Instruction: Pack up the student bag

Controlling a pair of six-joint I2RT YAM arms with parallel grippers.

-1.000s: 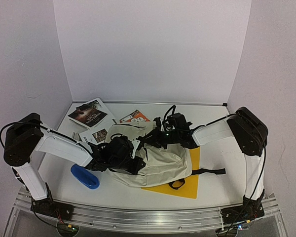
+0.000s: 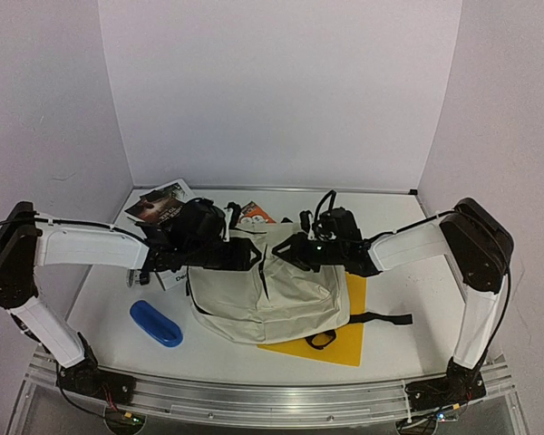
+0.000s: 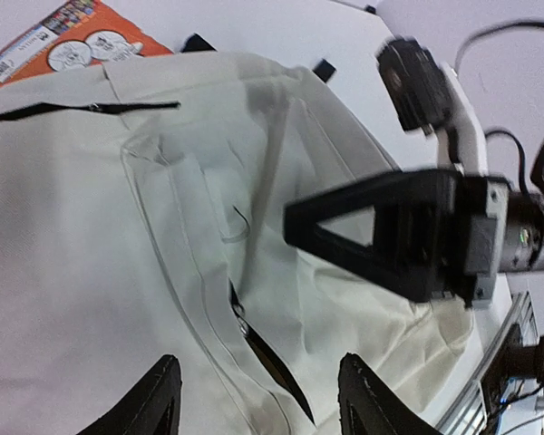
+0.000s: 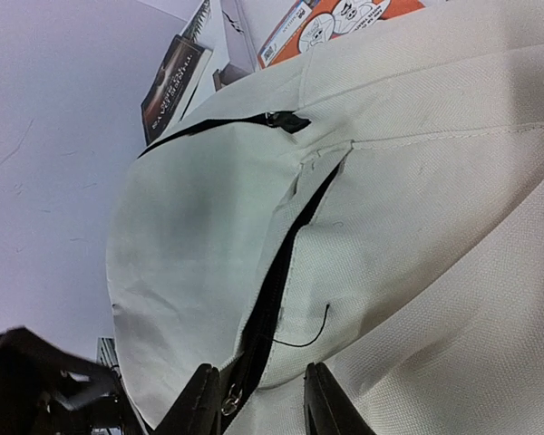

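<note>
The cream student bag (image 2: 227,304) lies flat at the middle of the table, with a dark zipper opening (image 4: 272,290) running down its surface and a second zipper across its top. My left gripper (image 2: 252,252) is over the bag's middle, its fingers apart above the zipper slit in the left wrist view, nothing seen held. My right gripper (image 2: 290,249) is just right of it, fingers apart over the slit, nothing seen held.
A blue pencil case (image 2: 154,323) lies front left. Books (image 2: 159,201) and an orange booklet (image 2: 254,213) are at the back. A yellow folder (image 2: 344,349) lies under the bag; the table's right side is clear.
My left gripper has moved up and toward the back, from the bag's lower middle to its upper middle. My right gripper has shifted slightly right.
</note>
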